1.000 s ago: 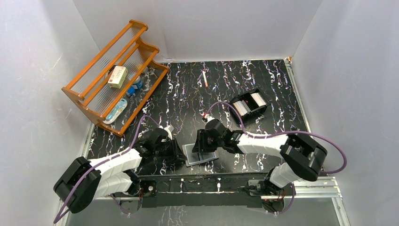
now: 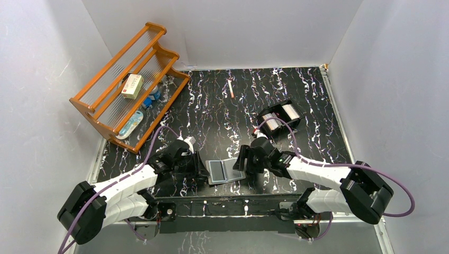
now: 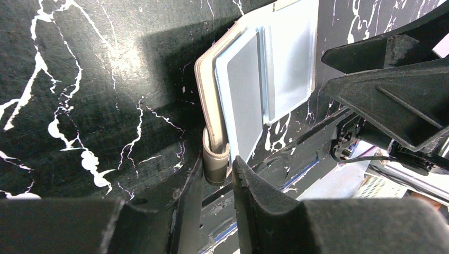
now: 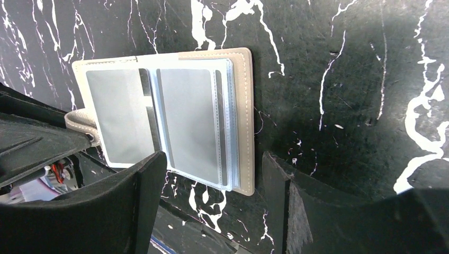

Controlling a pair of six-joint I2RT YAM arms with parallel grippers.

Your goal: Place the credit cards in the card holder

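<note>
The card holder [image 2: 224,171] lies spread open near the table's front edge, beige with stitched borders and clear bluish sleeves [image 4: 190,119]. At its left end, in the left wrist view, the curled beige strap [image 3: 216,166] sits between the fingers of my left gripper; a gap remains there, and the fingers stand part open. My right gripper is over the holder's right side, wide open and empty. No loose credit card can be made out on the holder; whether cards are inside the sleeves is hard to tell.
A black box [image 2: 279,117] with pale contents stands behind the right arm. The wooden rack [image 2: 174,74] with a small carton [image 2: 132,86] fills the back left. A thin pen-like stick [image 2: 231,89] lies at the back. Mid-table is clear.
My right gripper has moved rightwards across the holder, uncovering its middle. The left arm has shifted only slightly. The holder stays in about the same place.
</note>
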